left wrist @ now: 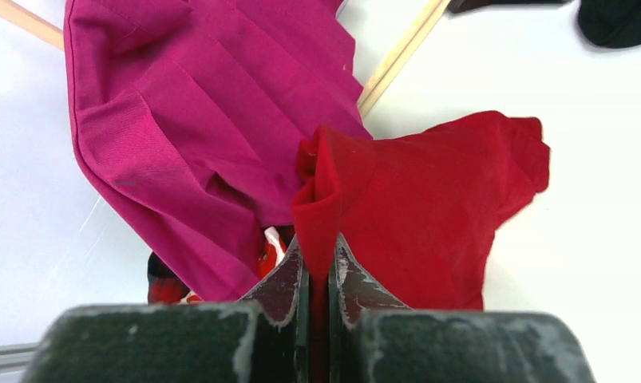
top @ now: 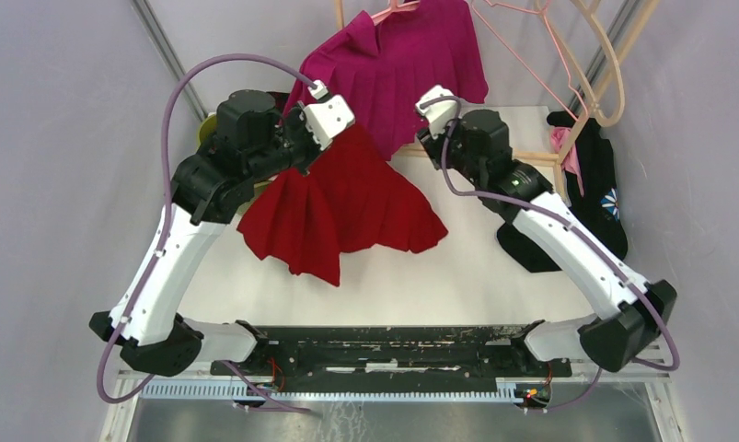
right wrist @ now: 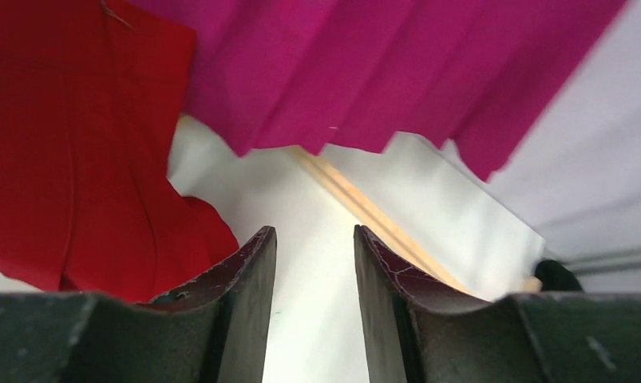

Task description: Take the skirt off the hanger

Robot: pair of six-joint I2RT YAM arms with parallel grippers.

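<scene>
A red skirt (top: 347, 198) hangs from my left gripper (top: 306, 152), which is shut on a gathered fold of it, clearly seen in the left wrist view (left wrist: 320, 263). The red cloth (right wrist: 85, 152) is also at the left of the right wrist view. Behind it, a magenta pleated skirt (top: 402, 64) hangs on a pink hanger (top: 388, 13) at the top. My right gripper (top: 428, 138) is right of the red skirt, below the magenta one, part open with nothing between its fingertips.
A wooden rack (top: 623, 64) with empty pink hangers stands at the top right. Black garments (top: 595, 221) with a pink piece lie at the right. A green bin with clothes at the left is mostly hidden. The front of the white board (top: 402, 295) is clear.
</scene>
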